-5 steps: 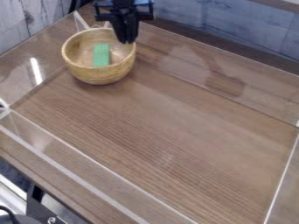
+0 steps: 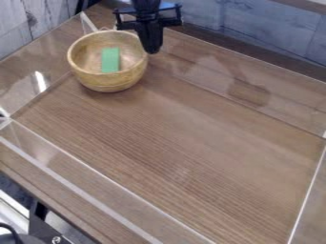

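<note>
A round wooden bowl (image 2: 126, 78) rests on the table at the upper left, with a green block (image 2: 110, 59) lying inside it. My gripper (image 2: 152, 46) is at the top of the view, just above and behind the bowl's right rim. It is dark and small, and whether anything is between its fingers is hard to make out.
The wooden table (image 2: 192, 162) is bare across its middle, right and front. A grey wall or edge runs along the back right, and the table's left edge lies close to the bowl.
My gripper has shifted slightly over the last second, staying by the bowl's back right. The bowl and green block look nearly unchanged.
</note>
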